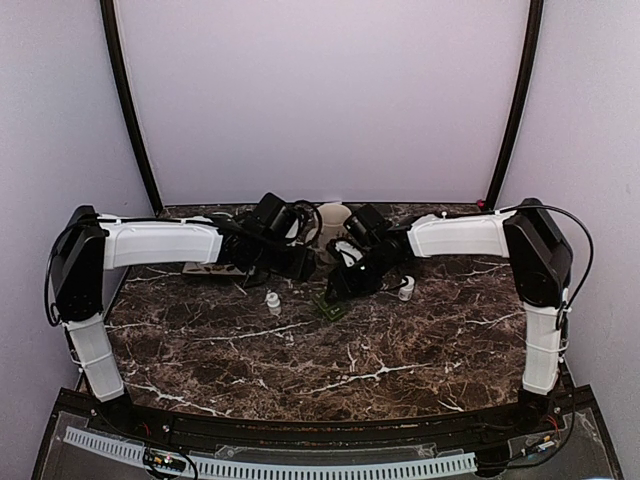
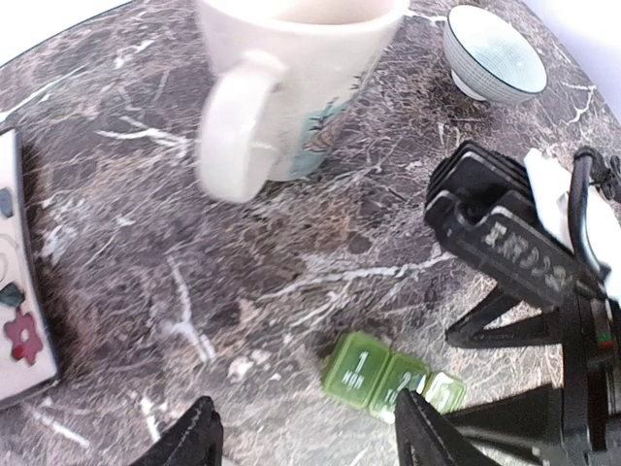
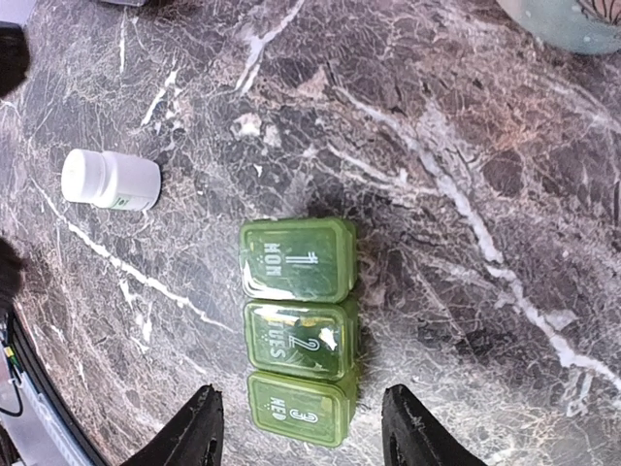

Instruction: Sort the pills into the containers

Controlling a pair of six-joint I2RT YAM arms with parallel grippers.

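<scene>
A green pill organizer (image 3: 301,338) with MON, TUES and WED lids, all looking shut, lies on the marble table (image 1: 330,370), between the fingertips and below my right gripper, which stands open. In the left wrist view the organizer (image 2: 361,369) is just past my left gripper, whose fingers are apart with nothing seen between them. A white pill bottle (image 3: 126,180) lies at the left of the right wrist view; in the top view white bottles (image 1: 273,303) flank the organizer.
A white mug (image 2: 291,68) and a small bowl (image 2: 490,53) stand behind. A tray (image 2: 19,311) sits at the left. My two arms are close together in the middle; the table's front is clear.
</scene>
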